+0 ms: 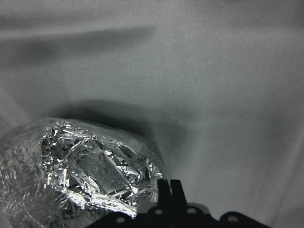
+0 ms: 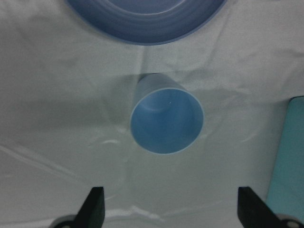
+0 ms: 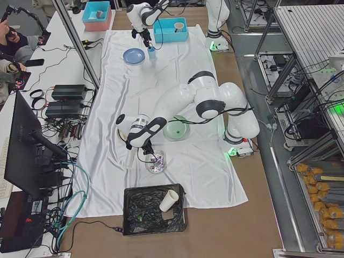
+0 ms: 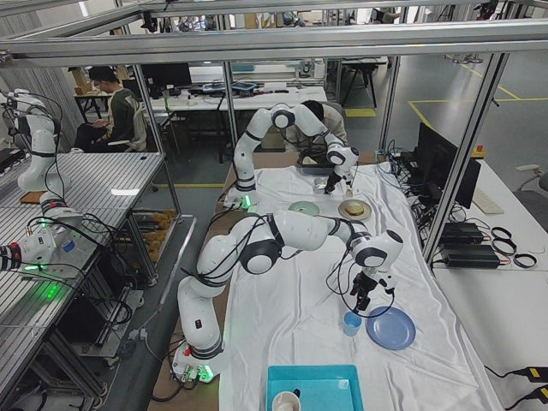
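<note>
In the left wrist view a crumpled foil container wrapped in clear plastic [image 1: 90,171] lies on the cloth, with my left gripper shut at its right edge; whether it grips anything cannot be told. The same container [image 3: 156,165] is under that gripper in the camera left view. My right gripper is open above the cloth, near an upright blue cup [image 2: 166,121], which stands beside a blue plate [image 2: 145,33].
A teal bin [image 4: 330,385] holding a white cup, a green plate [image 3: 174,133], and a black lined tray [image 3: 140,215] with a white cylinder [image 3: 169,200] are around the cloth. The middle of the cloth is clear.
</note>
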